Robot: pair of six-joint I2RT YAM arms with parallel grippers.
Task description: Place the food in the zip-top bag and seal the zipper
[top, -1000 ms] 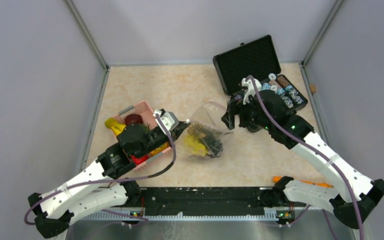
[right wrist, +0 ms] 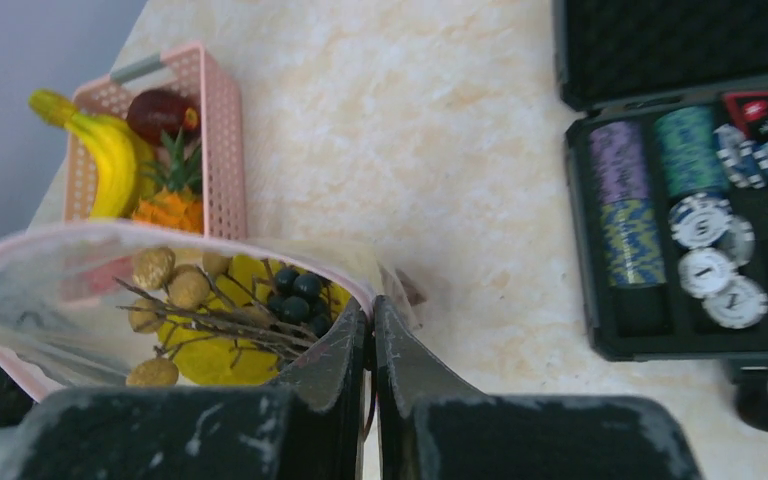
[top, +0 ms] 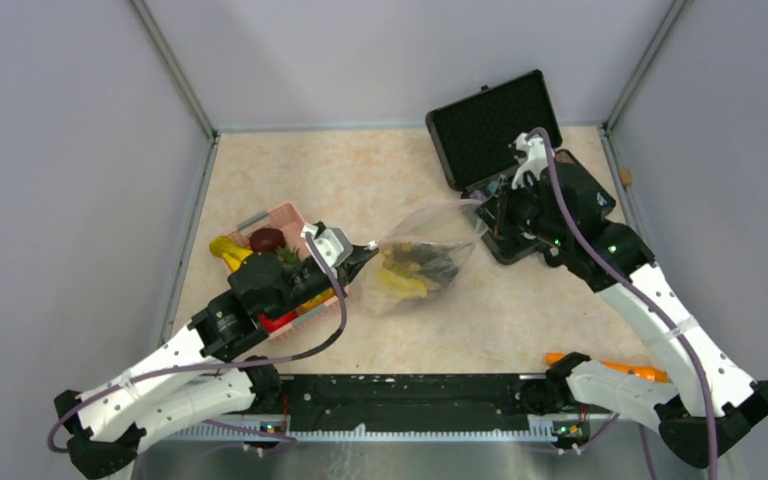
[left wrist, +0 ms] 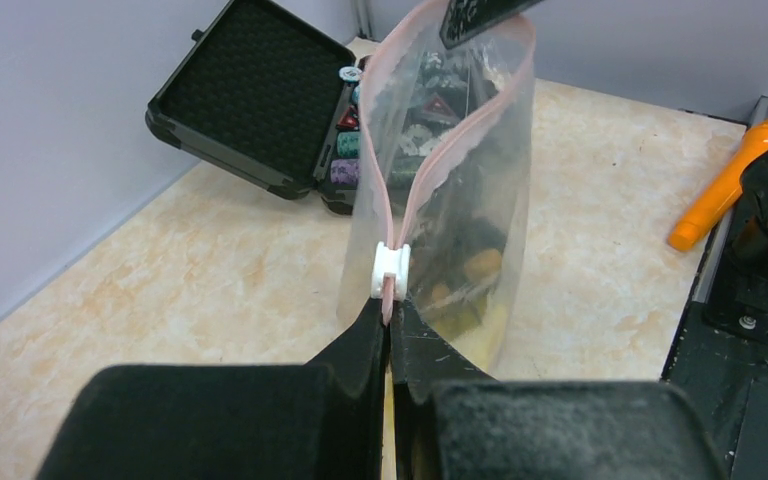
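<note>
The clear zip bag point(top: 420, 275) with pink rim hangs between both grippers, holding yellow food, brown items on twigs and dark berries point(right wrist: 300, 300). My left gripper is shut on the bag's zipper end, just below the white slider point(left wrist: 390, 268). My right gripper is shut on the bag's rim at the other end. The bag's mouth is open between them in both wrist views.
A pink basket of fruit point(right wrist: 222, 150) stands at left. An open black case of chips point(top: 490, 125) sits back right. An orange cylinder point(left wrist: 720, 190) lies near the front right edge. The table's middle back is clear.
My right gripper has moved right and back and is now shut on the rim; the bag is stretched out toward the right. The left arm has barely moved.
</note>
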